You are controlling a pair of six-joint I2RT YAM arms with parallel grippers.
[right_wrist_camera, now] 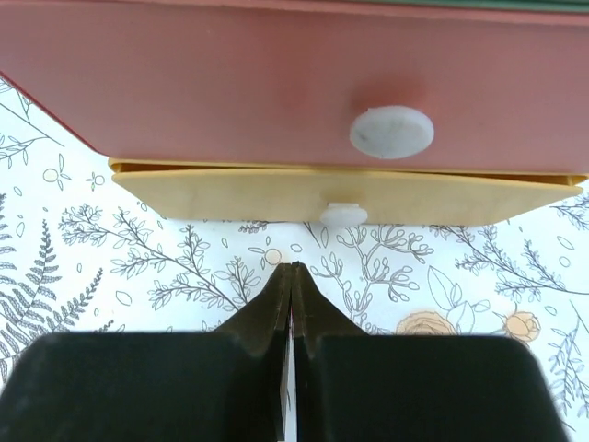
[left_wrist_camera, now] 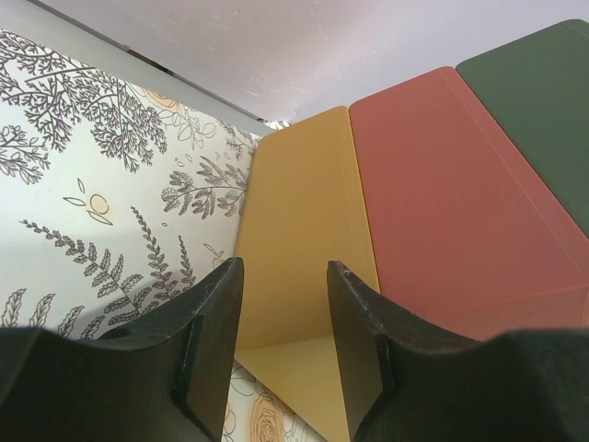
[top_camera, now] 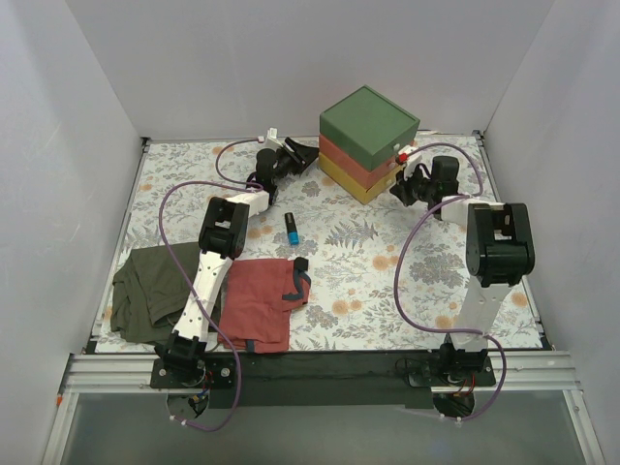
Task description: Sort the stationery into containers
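Note:
The stacked drawer unit has a green top (top_camera: 369,124), a red-brown middle (top_camera: 355,167) and a yellow bottom drawer (right_wrist_camera: 221,195). That yellow drawer is slightly ajar, with a thin gap along its top edge. Its white knob (right_wrist_camera: 344,215) sits ahead and to the right of my right gripper, outside the fingers. Those fingers are shut together with nothing between them. Over at the unit's left side, my left gripper is open, facing the yellow side wall (left_wrist_camera: 299,212), its gap empty. A black marker-like item with a blue end (top_camera: 292,229) lies mid-table.
A second white knob (right_wrist_camera: 392,133) sticks out from the red middle drawer above. Dark green cloth (top_camera: 150,291) and red cloth (top_camera: 260,300) lie at the front left. The patterned table is otherwise clear at the centre and front right.

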